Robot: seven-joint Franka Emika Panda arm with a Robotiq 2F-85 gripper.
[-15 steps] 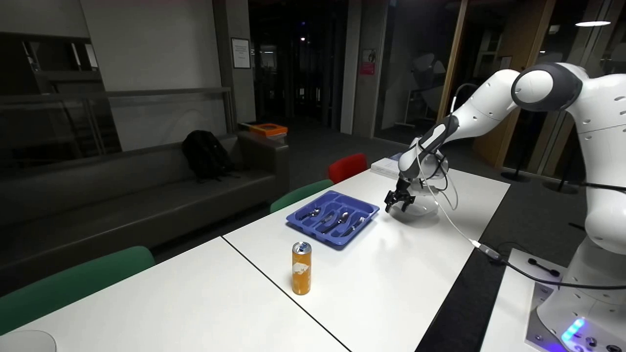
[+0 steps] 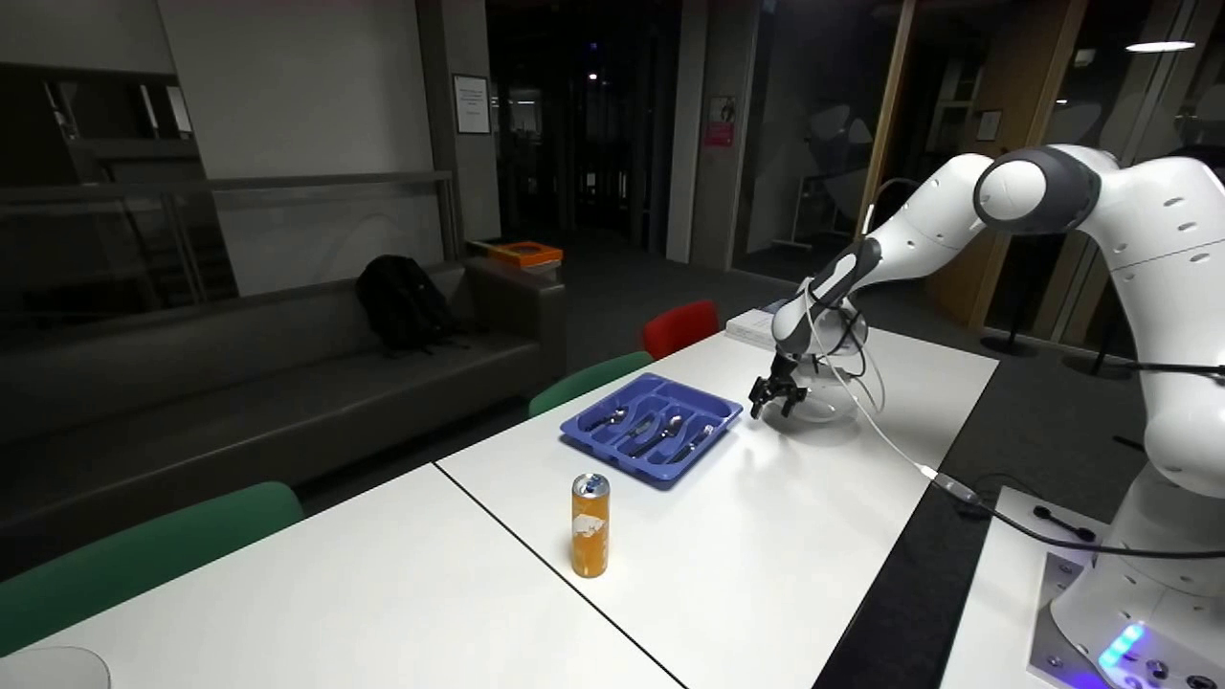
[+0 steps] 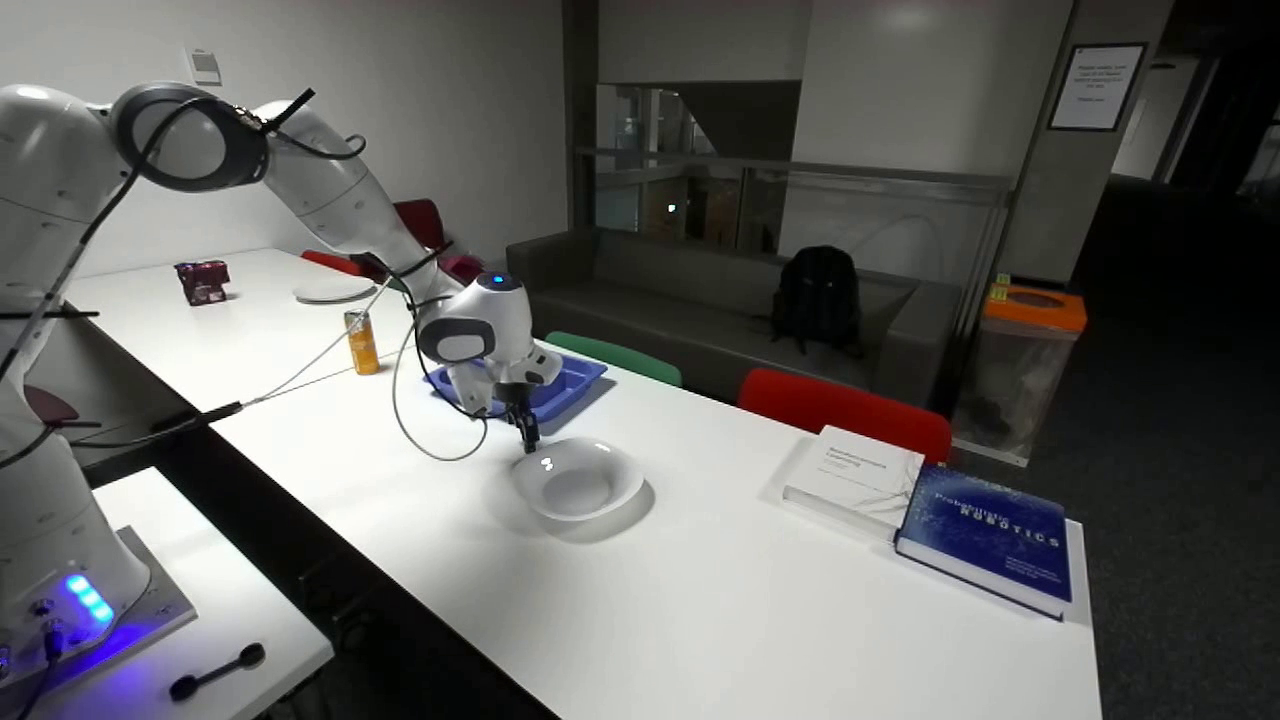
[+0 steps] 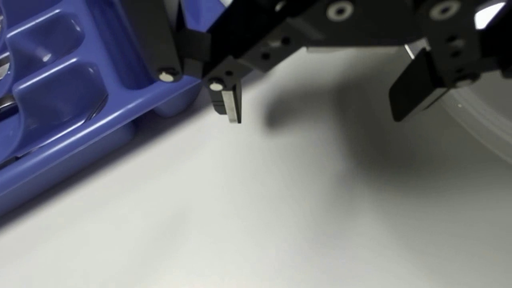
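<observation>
Low over the white table, my gripper is open, its two fingers wide apart with only bare tabletop below them. A blue cutlery tray [image 2: 711, 404] holding several pieces of cutlery lies to one side of it, and in the wrist view its edge runs along the left. On the other side is a white bowl [image 3: 608, 494], upright on the table. The bowl's rim shows at the right of the wrist view, beside and partly behind the right finger [image 4: 415, 86]. Whether that finger touches the bowl, I cannot tell.
An orange can [image 2: 590, 532] stands upright nearer the exterior 1 camera. A white book [image 3: 854, 473] and a blue book [image 3: 986, 534] lie at the table's far end. A white plate [image 3: 333, 289] rests on the table beyond the can. Wide parts of the tabletop are bare.
My arm has shifted slightly, with the gripper a little further toward the tray side. The tray, can and bowl look unmoved.
</observation>
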